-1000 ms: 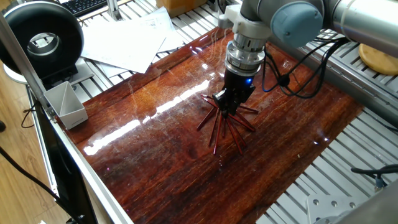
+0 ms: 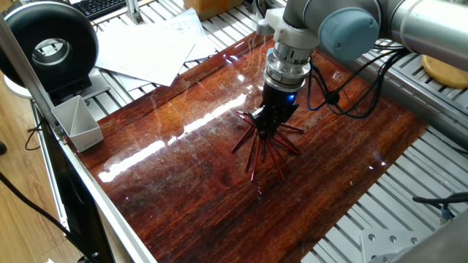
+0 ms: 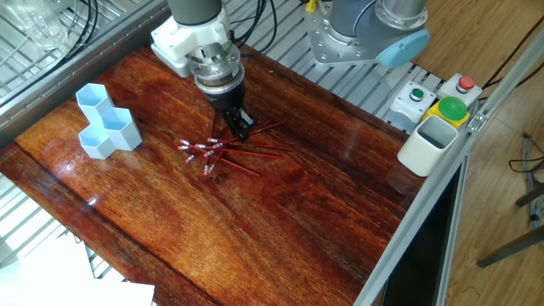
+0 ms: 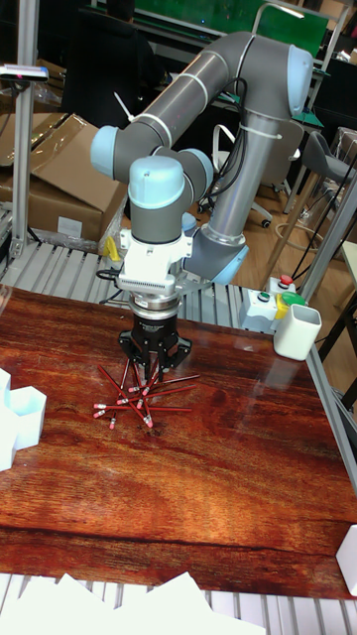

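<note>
Several thin dark red pencils with whitish banded ends lie crossed in a loose, fanned-out pile on the glossy brown wooden board. Right over the middle of this pile, my black gripper points down, its fingertips low among the pencils. The fingers and the crossing pencils overlap in each view, so the gap between the fingertips does not show clearly. Whether a pencil is between them I cannot tell.
A white cluster of hexagonal cups stands on the board, left of the pile in the second exterior view. At another edge is a white square container, beside the button boxes. Much of the board is bare.
</note>
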